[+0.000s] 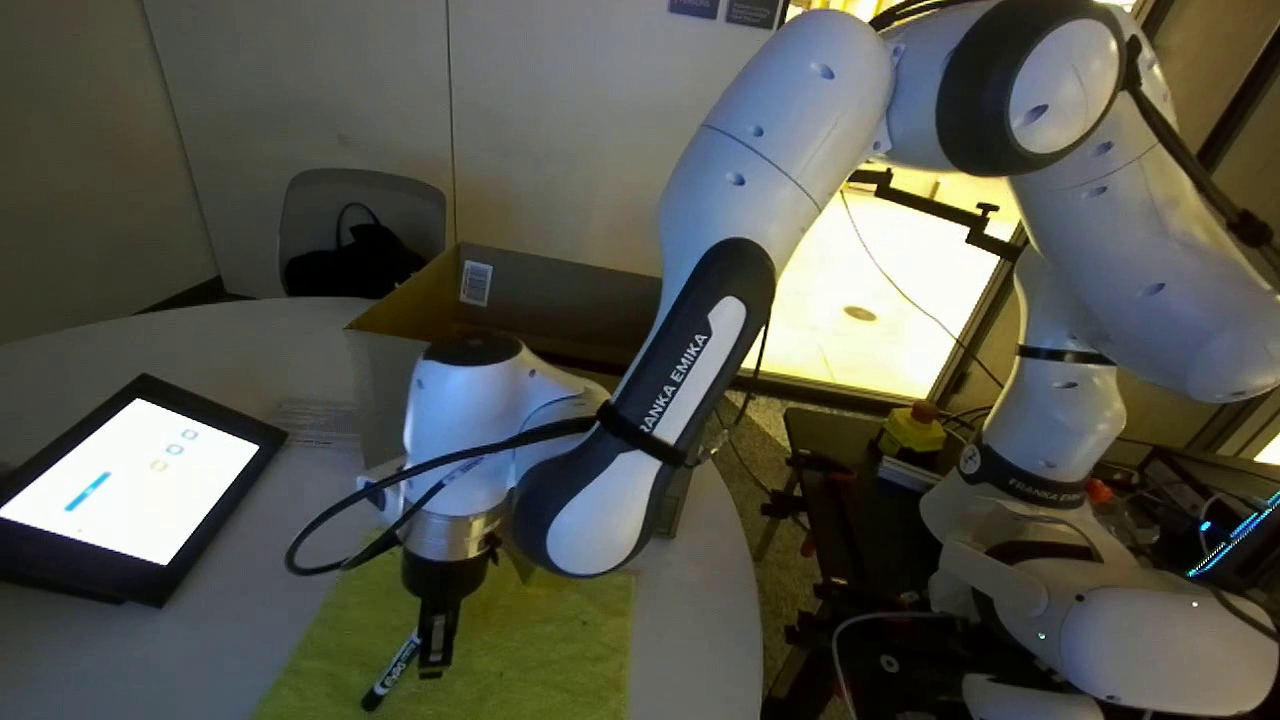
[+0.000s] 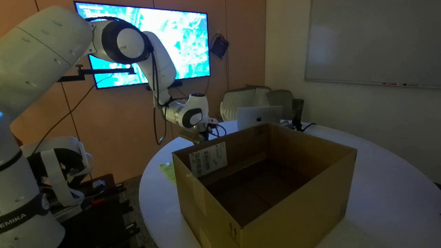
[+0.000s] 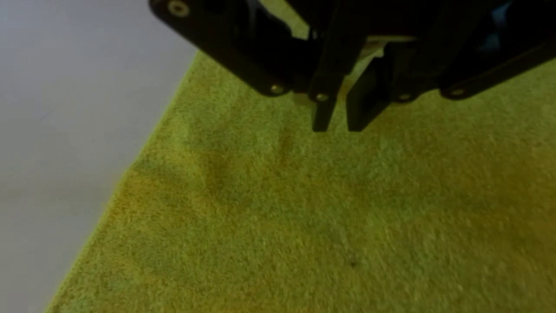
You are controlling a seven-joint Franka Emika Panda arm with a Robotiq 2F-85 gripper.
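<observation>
A black-and-white marker (image 1: 392,672) slants down to the left from my gripper (image 1: 433,672), above or over the yellow-green cloth (image 1: 546,660). The gripper is shut on the marker, its fingers pointing down. In the wrist view, a narrow gap remains between the tips of the gripper, and a pale sliver shows higher up between the dark fingers; most of the marker is hidden there. The cloth (image 3: 260,219) fills much of that view. How far the marker is from the cloth, I cannot tell.
A large open cardboard box (image 2: 289,206) stands beside the cloth on the round white table (image 2: 397,198); the part of its floor that shows looks bare. To the left lies a black tablet (image 1: 144,480) with a lit screen. A laptop (image 2: 259,117) stands beyond the box.
</observation>
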